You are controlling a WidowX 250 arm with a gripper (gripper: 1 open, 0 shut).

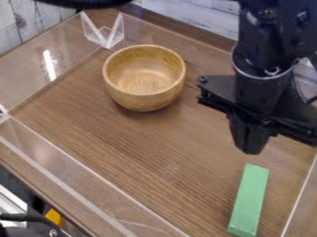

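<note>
The black gripper (254, 116) hangs over the right half of the wooden table, above and behind a green bar (247, 199) lying near the right front. Its lower tip points down and looks clear of the bar; whether the fingers are open or shut I cannot tell from this view.
A round wooden bowl (143, 79) sits at the back left. A clear V-shaped plastic piece (104, 35) stands near the back left edge. The middle and front left of the table are clear. A pale edge runs along the right side.
</note>
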